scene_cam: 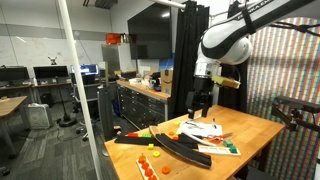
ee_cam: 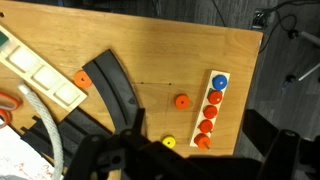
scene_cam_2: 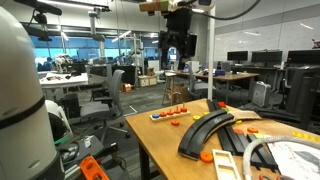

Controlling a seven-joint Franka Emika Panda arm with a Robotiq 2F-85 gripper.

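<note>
High over the wooden table (ee_cam: 180, 45), my gripper stands open with nothing between its dark fingers. Below it, toward the right finger in the wrist view, lies a pale strip (ee_cam: 221, 90) bearing a row of red-orange round pieces (ee_cam: 209, 112) and one blue piece (ee_cam: 219, 81) at its end. A loose orange round piece (ee_cam: 182, 101) and a yellow one (ee_cam: 169, 141) rest between the fingers' outlines, well beneath them. To the left is a black curved piece (ee_cam: 112, 85), partly hidden by the left finger, with an orange disc (ee_cam: 82, 78) beside it.
A slotted pale wooden tray (ee_cam: 45, 72) and a white tube (ee_cam: 45, 125) lie at the left, near red-handled scissors (ee_cam: 8, 102). In exterior view 1, several coloured items crowd the table's middle; its right side (scene_cam: 255, 130) is mostly bare.
</note>
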